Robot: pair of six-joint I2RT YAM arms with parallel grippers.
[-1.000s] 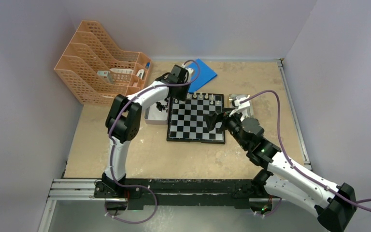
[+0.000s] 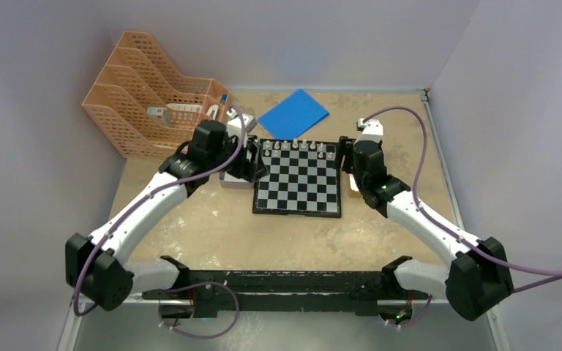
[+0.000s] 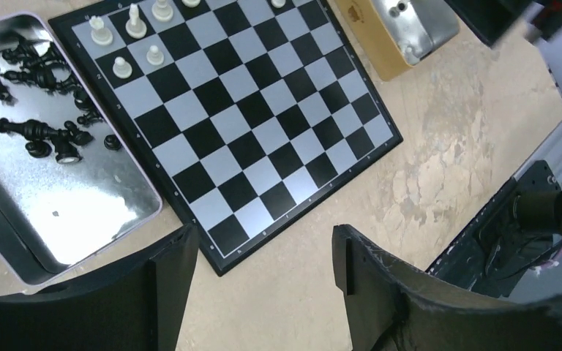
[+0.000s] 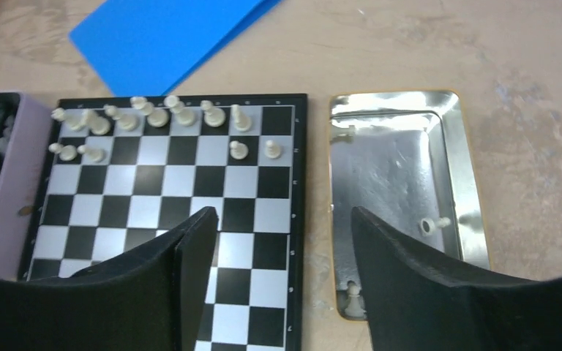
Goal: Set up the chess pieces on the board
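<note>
The chessboard (image 2: pixel 296 183) lies mid-table. White pieces (image 4: pixel 183 113) stand along its far row, whose rightmost square is bare. In front of them are two pawns (image 4: pixel 91 153) at the left end and two more pawns (image 4: pixel 273 149) at the right end. Black pieces (image 3: pixel 33 131) lie jumbled in the left tray (image 3: pixel 66 252). The right metal tray (image 4: pixel 391 157) holds a few white pieces (image 4: pixel 433 225). My left gripper is open and empty above the board's left side. Above the board's right edge, beside the metal tray, my right gripper is open and empty too.
A blue folder (image 2: pixel 293 114) lies behind the board. At the back left stands an orange rack (image 2: pixel 143 95). The table (image 2: pixel 293 245) is bare in front of the board. Both grippers flank the board, with clear space between them.
My left arm has swung left and toward the front, away from the board's far left corner. My right gripper has moved right and farther back, from over the board to its right edge.
</note>
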